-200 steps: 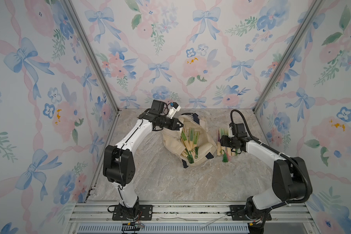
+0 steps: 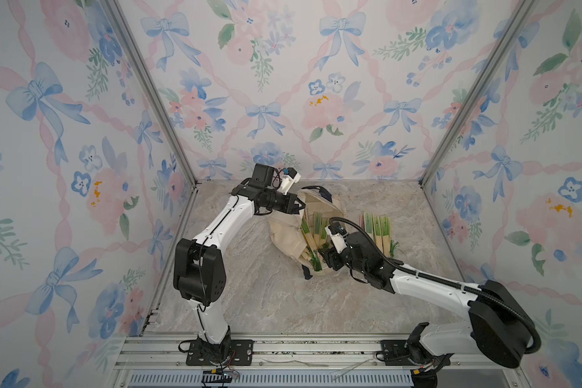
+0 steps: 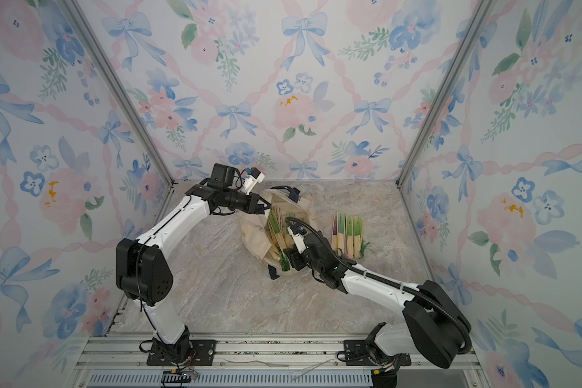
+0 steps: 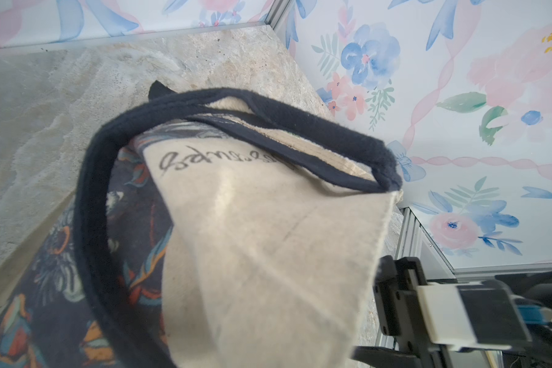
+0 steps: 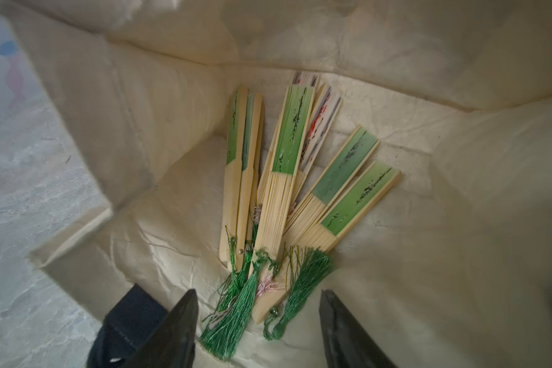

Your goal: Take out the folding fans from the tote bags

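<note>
The cream tote bag (image 2: 284,236) lies mouth-open on the table, with several folding fans (image 5: 282,202) inside, green-and-wood with green tassels. At its upper left edge, my left gripper (image 2: 299,207) is shut on the bag's cloth, which rises in a flap; in the left wrist view that pale cloth (image 4: 276,245) covers its fingers. Over the mouth my right gripper stands open and empty, the tassel ends lying between and just beyond its fingertips. Several fans (image 2: 376,234) lie side by side on the table, right of the bag.
A dark bag handle (image 2: 318,192) arches at the back, and a dark strap (image 2: 306,272) sticks out in front. Bare table (image 2: 304,304) lies in front of the bag. The right arm passes in front of the laid-out fans.
My right gripper has moved left from above the laid-out fans to the bag's mouth. The left arm is almost unmoved.
</note>
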